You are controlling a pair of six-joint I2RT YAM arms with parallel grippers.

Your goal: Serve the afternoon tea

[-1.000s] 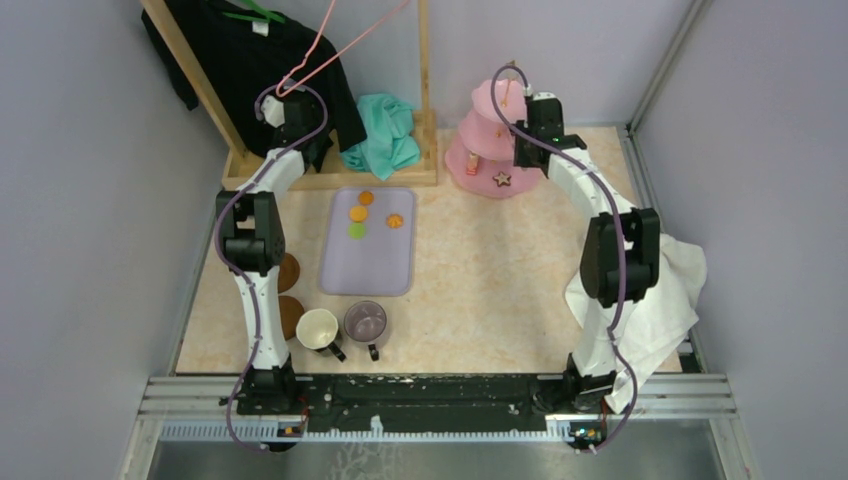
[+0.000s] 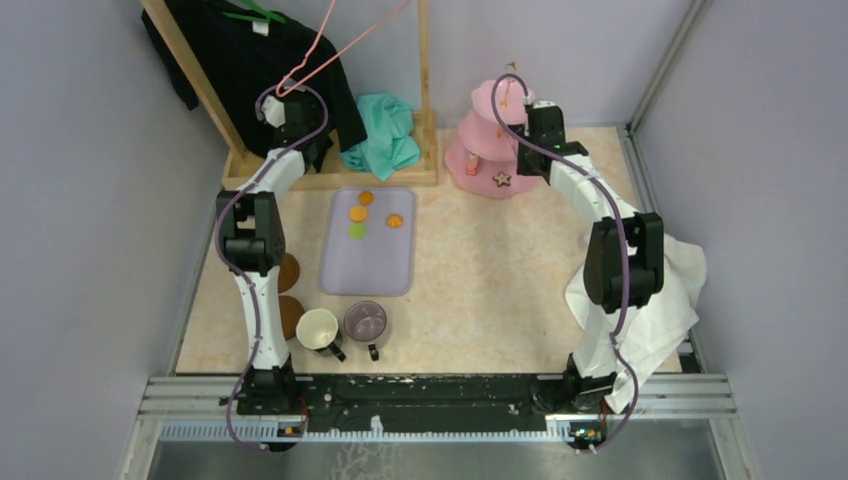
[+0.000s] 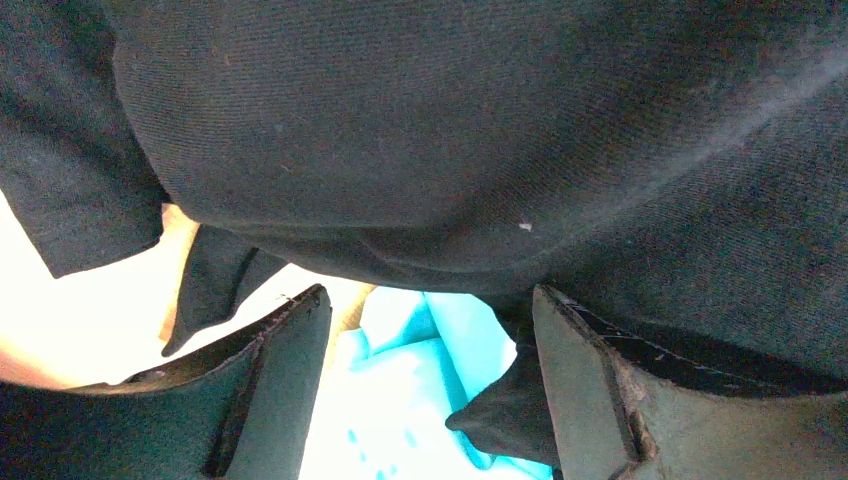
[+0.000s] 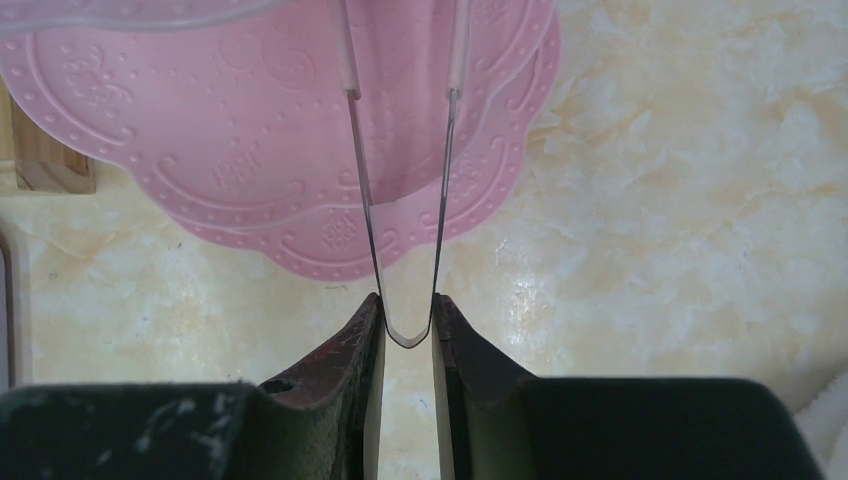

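Observation:
In my right gripper are metal tongs (image 4: 445, 170), held at their bent end, with pale arms reaching over the pink three-tier stand (image 2: 470, 175). A star-shaped treat (image 2: 502, 179) sits on the stand's bottom tier. My left gripper stands open in front of a hanging black garment (image 3: 420, 130), with turquoise cloth (image 3: 400, 400) behind and below. On the lilac tray (image 2: 365, 270) lie several small round treats (image 2: 358, 213), orange and green.
Two mugs (image 2: 319, 325) stand at the front left by brown round coasters (image 2: 288, 270). A wooden rack (image 2: 428, 160) fills the back left. White cloth (image 2: 650, 320) lies at the right. The centre right table (image 2: 500, 280) is clear.
My right arm has moved slightly toward the front of the table with the tongs. The left arm looks unchanged.

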